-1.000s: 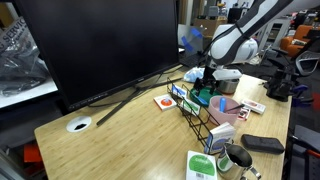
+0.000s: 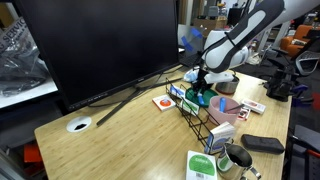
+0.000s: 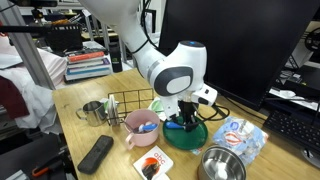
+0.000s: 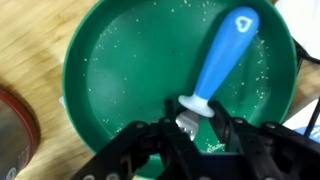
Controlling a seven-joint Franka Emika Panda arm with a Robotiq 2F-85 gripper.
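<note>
A green plate [image 4: 120, 62] fills most of the wrist view, and its rim [image 3: 196, 137] shows beyond my gripper in exterior view 2. Lying across the plate is a utensil with a blue handle [image 4: 229, 48] and a pale neck; its far end is partly hidden by my fingers. My gripper is low over the plate, fingers apart on either side of the utensil's neck. Whether they touch it cannot be told. In exterior view 1 the green plate [image 2: 204, 98] is partly covered by the rack and arm.
A black wire rack [image 2: 196, 122] stands close by, with a pink bowl [image 3: 142, 128] beside it. A metal pot [image 3: 222, 163], a metal jug [image 2: 236, 158] and a dark case [image 2: 263, 144] are also near. The table's left part [image 2: 110, 150] is mostly clear.
In exterior view 1 the arm has shifted a little to the left over the green plate. The rack and surrounding objects look unmoved.
</note>
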